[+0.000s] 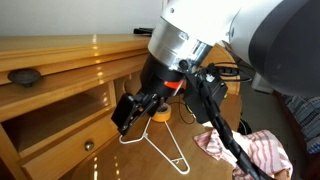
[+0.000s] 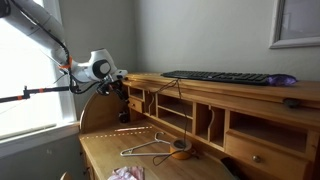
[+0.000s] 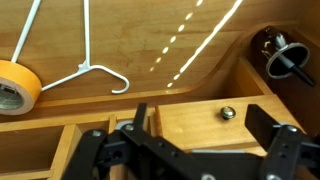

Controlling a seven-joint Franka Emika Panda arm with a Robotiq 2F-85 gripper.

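Observation:
My gripper is open in the wrist view, its two dark fingers wide apart with nothing between them. Beneath and beyond it is a wooden drawer front with a round knob [image 3: 227,112]. In exterior view 1 the gripper [image 1: 128,116] hangs in front of the desk's cubbies and covers part of a white wire hanger [image 1: 179,160] lying on the desktop. A roll of orange tape [image 3: 18,86] lies at the left in the wrist view, beside the hanger [image 3: 87,69]. Exterior view 2 shows the arm's gripper [image 2: 122,74] above the far end of the desk.
A checked cloth [image 1: 262,150] lies at the desk's front edge. A small dark bowl [image 1: 24,76] sits on the upper ledge, and a black keyboard [image 2: 215,76] on top of the hutch. A dark round object [image 3: 280,52] is at the wrist view's upper right.

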